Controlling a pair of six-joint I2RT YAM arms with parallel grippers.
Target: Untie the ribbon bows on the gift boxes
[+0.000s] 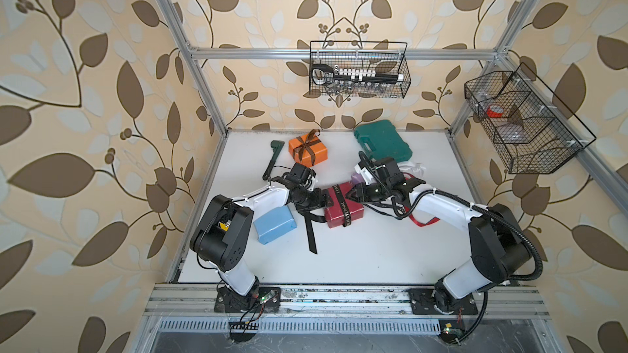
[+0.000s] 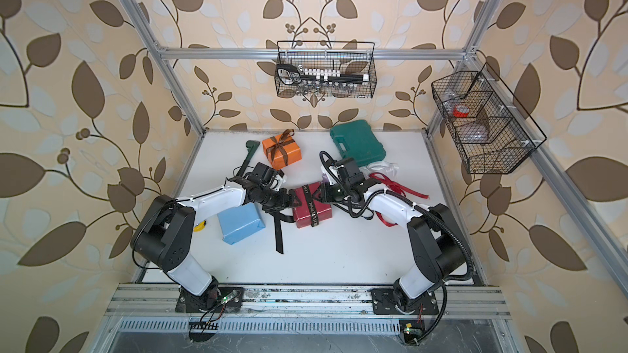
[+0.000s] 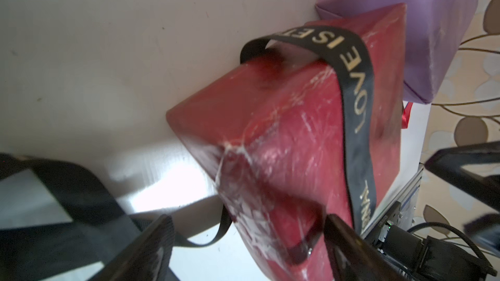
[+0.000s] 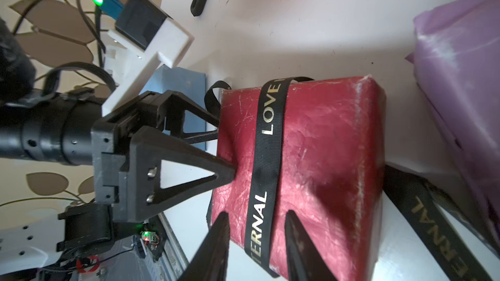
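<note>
The red box [image 1: 338, 212] sits mid-table with one black, gold-lettered ribbon band [image 4: 267, 151] lying across its top. No bow shows on it. At its left side my left gripper stands open, its fingers wide apart around a corner; whether they touch cannot be told. My right gripper is above the box top by the band, fingers parted, nothing visibly held. A loose black ribbon [image 4: 435, 229] lies right of the box, and black ribbon [image 1: 311, 238] also lies left. At the back, an orange box [image 1: 301, 155] wears a brown ribbon bow [image 1: 310, 138].
A blue box [image 1: 274, 225] is at left and a purple box [image 3: 388, 0] behind the red one, both bare where seen. Red ribbon [image 2: 405, 191] lies at right. A green case [image 1: 381, 142] stands at the back. The front table is clear.
</note>
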